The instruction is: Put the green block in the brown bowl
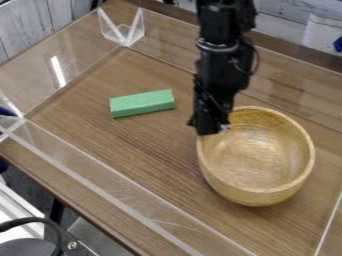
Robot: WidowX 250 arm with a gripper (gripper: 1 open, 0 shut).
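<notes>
On the wooden table, left of the middle, lies the green block [142,103], long and flat, with open table around it. The brown bowl [257,187] sits at the lower right, its inside looking empty. My black arm reaches down from the top, and the gripper [211,122] hangs at the bowl's upper left rim, to the right of the block and apart from it. Its dark fingers are small and blurred, so their spacing is unclear. I see no block at the gripper.
A clear plastic stand [122,27] is at the upper left. A white object [323,34] lies near the right edge. Black cables [40,232] cross the lower left corner. The table's left-centre area is free except for the green block.
</notes>
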